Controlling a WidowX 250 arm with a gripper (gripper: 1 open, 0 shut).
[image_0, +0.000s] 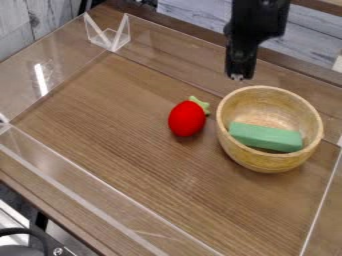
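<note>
My dark gripper (241, 68) hangs at the upper middle of the view, above and behind a round wooden bowl (267, 102); whether its fingers are apart or closed is unclear. A green block (265, 137) lies inside the bowl. Left of the bowl, a red vegetable with a pale green stem (187, 119) lies on the wooden table (134, 190).
A small clear wire-like stand or holder (110, 30) sits at the back left. The front of the table is clear. A clear panel edge runs along the front, and a dark cable shows at the lower left.
</note>
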